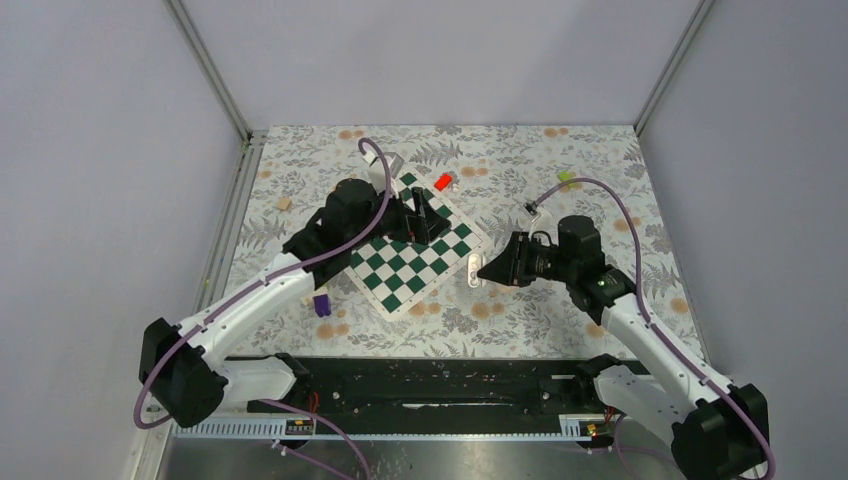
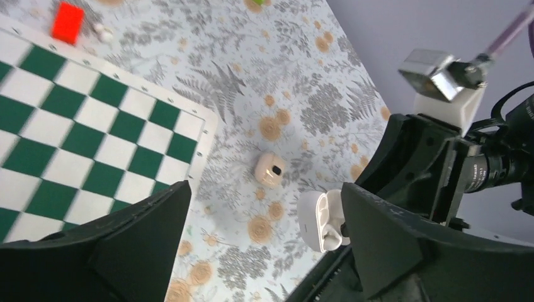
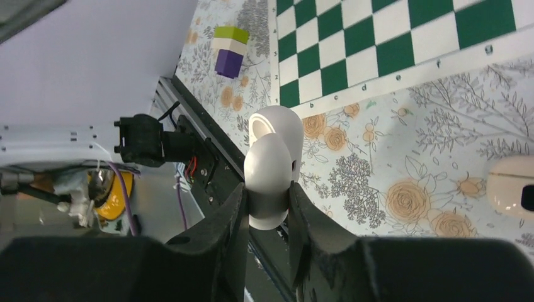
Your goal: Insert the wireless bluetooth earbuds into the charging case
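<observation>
In the right wrist view, my right gripper is shut on the white charging case (image 3: 269, 167), whose lid stands open. The left wrist view shows the case (image 2: 313, 221) from the side, hollow part visible; its two wells face up in the top view. Whether earbuds sit in them, I cannot tell. My left gripper (image 1: 434, 222) hangs over the chessboard, left of the case and apart from it. Its fingers (image 2: 142, 220) are wide open with nothing between them. A tiny white piece (image 2: 102, 33), possibly an earbud, lies beside the red block (image 2: 67, 22).
A pale rounded object (image 2: 269, 168) with a black spot lies on the table near the right gripper. The chessboard (image 1: 410, 270) covers the middle. Stacked coloured blocks (image 3: 230, 50) stand at the left. Patterned table surface is free towards the back right.
</observation>
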